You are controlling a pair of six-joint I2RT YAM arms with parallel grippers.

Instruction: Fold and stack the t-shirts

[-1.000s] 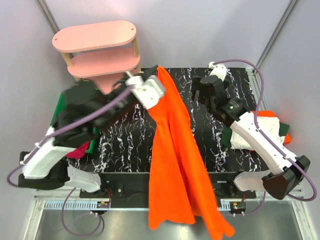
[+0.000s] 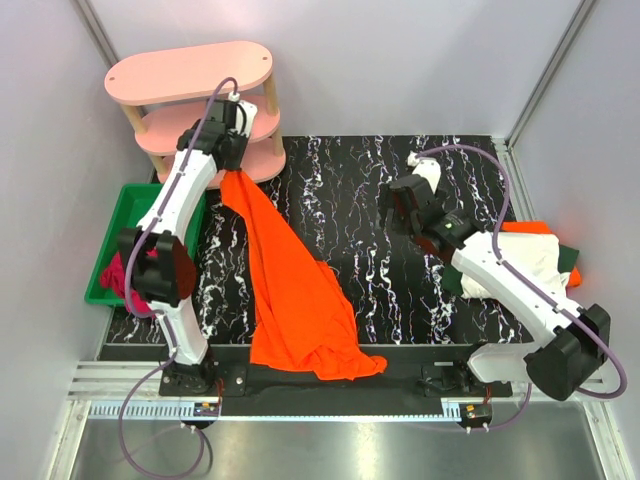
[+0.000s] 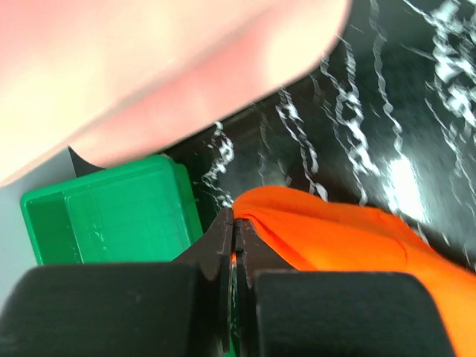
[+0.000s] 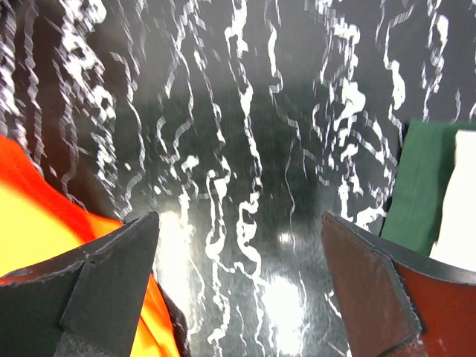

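An orange t-shirt [image 2: 300,300] stretches in a long, bunched strip from the back left of the table to its front edge, where its lower end hangs slightly over. At its upper end my left gripper [image 2: 233,166] is shut on the orange cloth; the left wrist view shows the shirt's [image 3: 335,230] fabric pinched at the fingertips. My right gripper [image 2: 392,222] stands open over the dark table, nothing between its fingers. In the right wrist view, part of the orange shirt [image 4: 44,216] lies at the left, apart from the right fingers [image 4: 119,282].
A green bin [image 2: 125,215] with red cloth [image 2: 135,280] stands at the left. Behind it is a pink tiered shelf [image 2: 190,70]. At right lies a stack of folded white [image 2: 525,262], green and orange cloths. The table's middle back is clear.
My left gripper has moved back, left and down, drawing the orange shirt with it; the cloth now lies lower and further left. The right arm has shifted only slightly.
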